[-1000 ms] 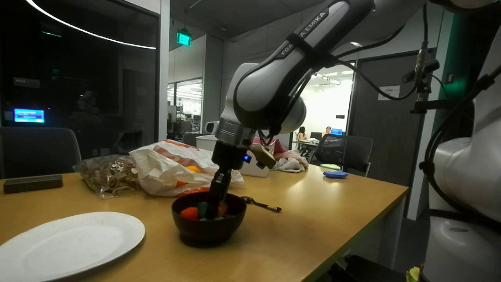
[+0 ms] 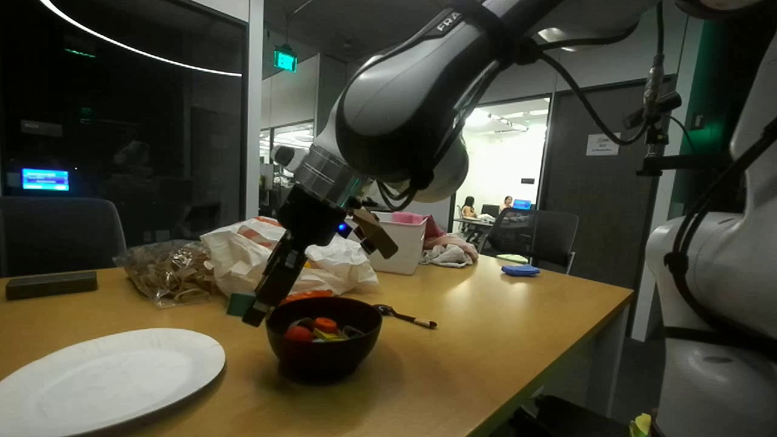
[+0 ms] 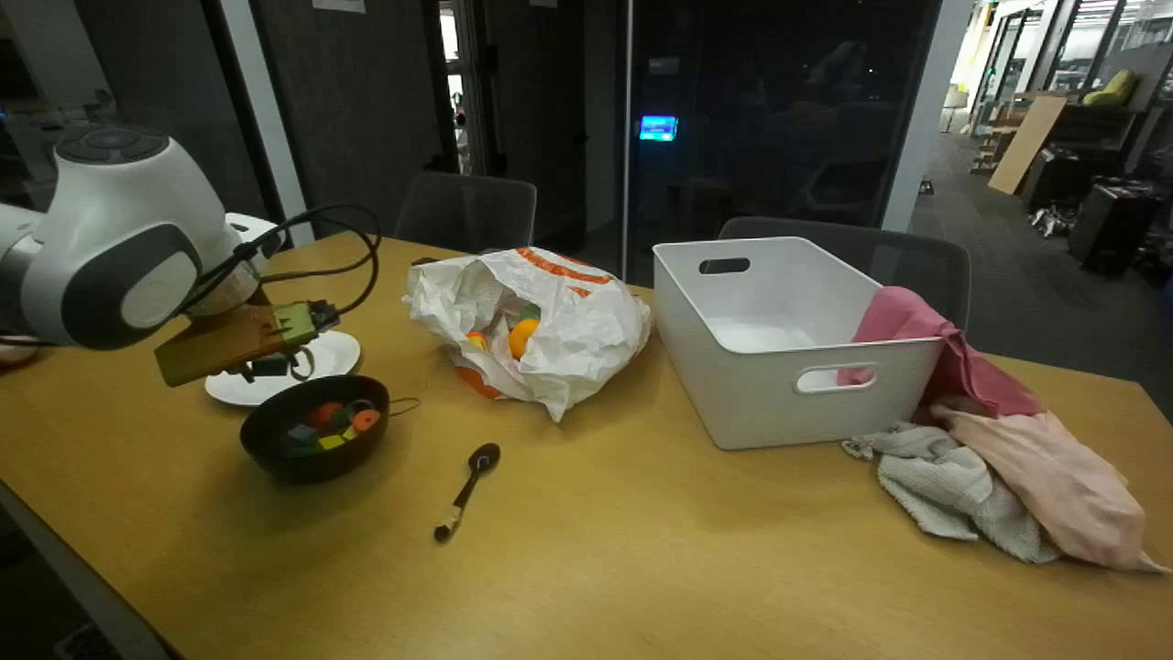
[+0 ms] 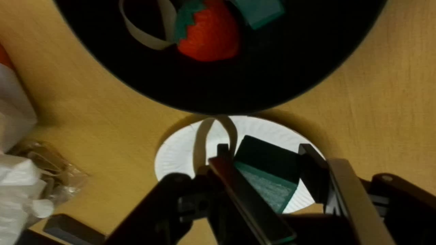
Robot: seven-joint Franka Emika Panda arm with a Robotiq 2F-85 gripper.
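My gripper is shut on a dark green block (image 4: 269, 185), held between its two fingers. A tan rubber band (image 4: 200, 147) loops beside the left finger; whether it is pinched or just hanging cannot be told. In exterior view 1 the block (image 2: 240, 303) sticks out past the fingertips, raised beside the left rim of the black bowl (image 2: 320, 358). The bowl holds a toy strawberry (image 4: 212, 34), another band (image 4: 141, 36) and several coloured pieces. A white paper plate (image 2: 109, 379) lies left of the bowl, empty.
Behind the bowl are a white bag (image 3: 594, 352) with orange items and a clear bag of bands (image 2: 171, 273). A spoon (image 3: 470, 489) lies near the bowl. A white bin (image 3: 770, 385) with cloths (image 3: 957, 484) stands farther off.
The gripper has come up out of the bowl, tilted and moved left toward the plate side. The green block, earlier inside the bowl by the fingers, is now outside it with the gripper.
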